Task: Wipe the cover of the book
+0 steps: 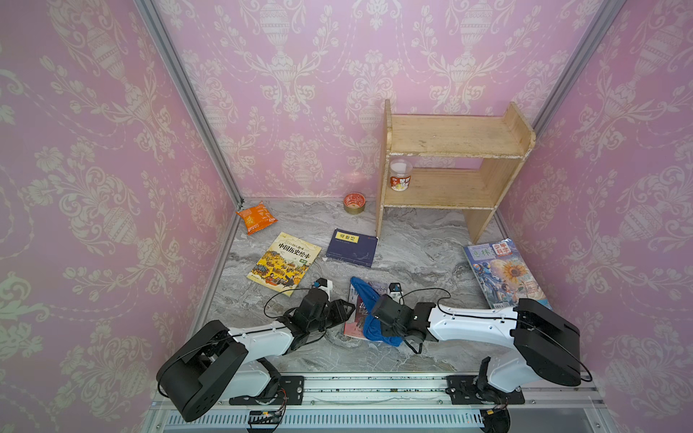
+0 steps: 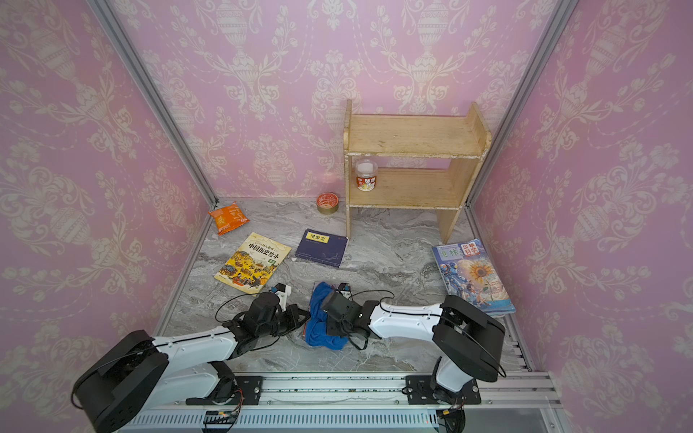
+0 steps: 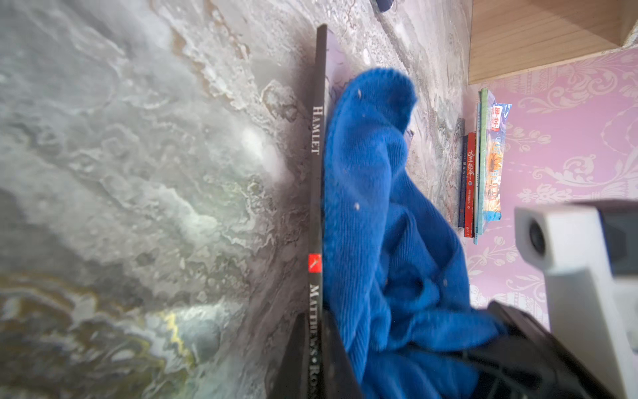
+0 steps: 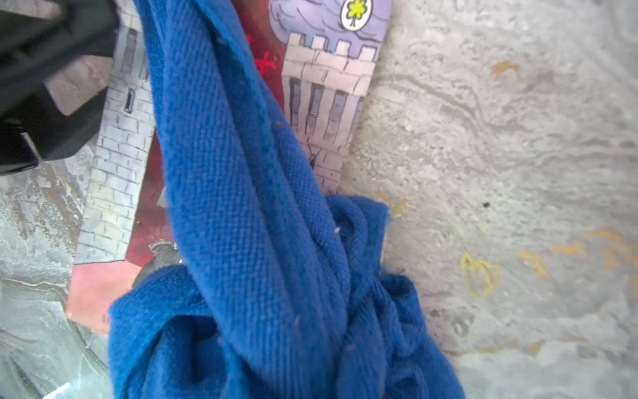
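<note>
The book, with a castle drawn on its cover and HAMLET on its spine, lies flat at the front of the table. A crumpled blue cloth covers much of the cover and hangs past the edge away from the spine. My right gripper is shut on this cloth over the book; its fingertips are hidden by folds. My left gripper is shut at the spine side, its dark fingers against the book's edge. Whether they pinch that edge cannot be told.
Behind lie a dark blue book and a yellow book. A magazine stack lies at the right. A wooden shelf, a round tin and an orange packet stand farther back.
</note>
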